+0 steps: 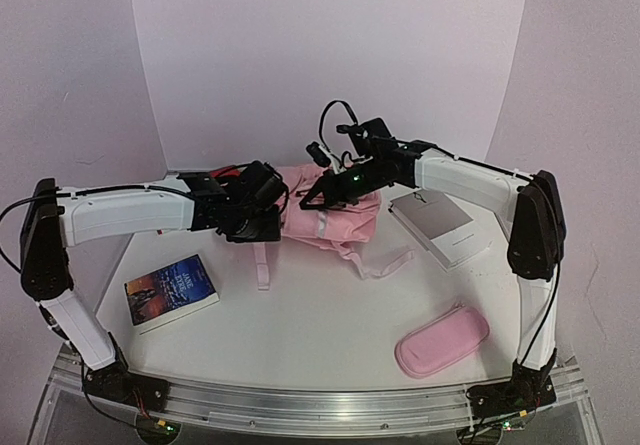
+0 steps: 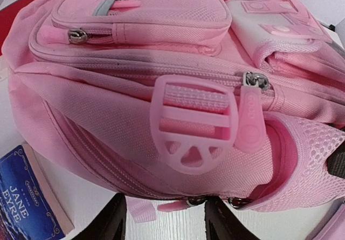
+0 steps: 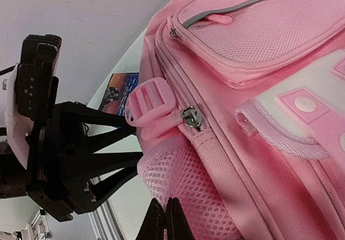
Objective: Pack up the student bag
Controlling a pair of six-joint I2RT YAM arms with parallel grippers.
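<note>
The pink bag [image 1: 345,227] lies toward the back centre, its side facing the left arm. In the left wrist view, my left gripper is open at the bag's lower side edge, its fingers [image 2: 113,221] well apart and gripping nothing. The side zipper pull [image 2: 197,200] hangs just beyond the fingertips, not held. A pink buckle [image 2: 194,124] and another zipper pull [image 2: 250,116] sit above it. My right gripper is shut on the mesh side pocket [image 3: 186,175] of the bag, pinching its edge.
A Jane Eyre book [image 1: 172,290] lies front left, a pink pencil case [image 1: 442,342] front right. A grey and white notebook [image 1: 440,227] rests right of the bag. A loose strap [image 1: 262,265] hangs onto the table. The front middle is clear.
</note>
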